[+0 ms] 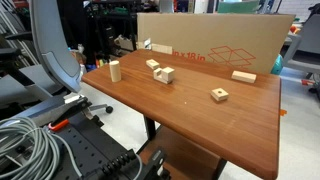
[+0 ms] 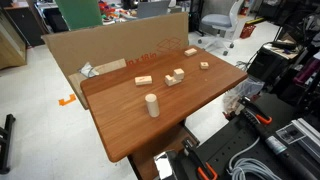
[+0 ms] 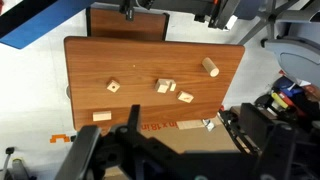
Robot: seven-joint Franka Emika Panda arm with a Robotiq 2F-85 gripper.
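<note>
My gripper hangs high over the wooden table (image 3: 138,60), its dark fingers wide apart at the bottom of the wrist view with nothing between them. A pale wooden cylinder (image 1: 115,71) stands upright near one end of the table; the wrist view has this cylinder (image 3: 211,67) at right. Pale blocks lie scattered: a small square one (image 1: 219,95), an oblong one (image 1: 243,76), and touching pieces (image 1: 164,74) near the middle. Another block (image 3: 185,97) lies beside those pieces in the wrist view. No gripper fingers show clearly in the exterior views.
A tall cardboard panel (image 1: 215,42) stands along the table's far edge. Coiled cables (image 1: 30,148) lie on the dark bench at the robot's side. An office chair (image 2: 218,22) is beyond one table end. Wide bare stretches of tabletop separate the blocks.
</note>
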